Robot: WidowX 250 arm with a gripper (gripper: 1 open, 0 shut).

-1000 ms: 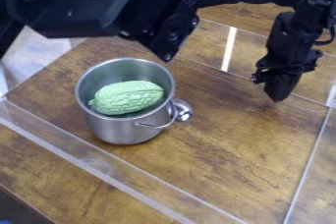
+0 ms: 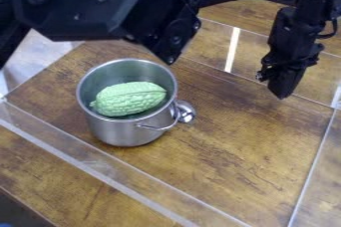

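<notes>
A steel pot (image 2: 127, 129) stands on the wooden surface at centre left, with a pale green bumpy vegetable (image 2: 130, 98) lying inside it. A small shiny round metal piece (image 2: 185, 113) sits at the pot's right side. My black gripper (image 2: 282, 85) is at the upper right, pointing down over bare wood, apart from the pot. It looks shut, and nothing shows between its fingers.
The black arm spans the top of the view. The wooden surface (image 2: 226, 181) is clear in front and to the right of the pot, crossed by pale strips along the left, right and back.
</notes>
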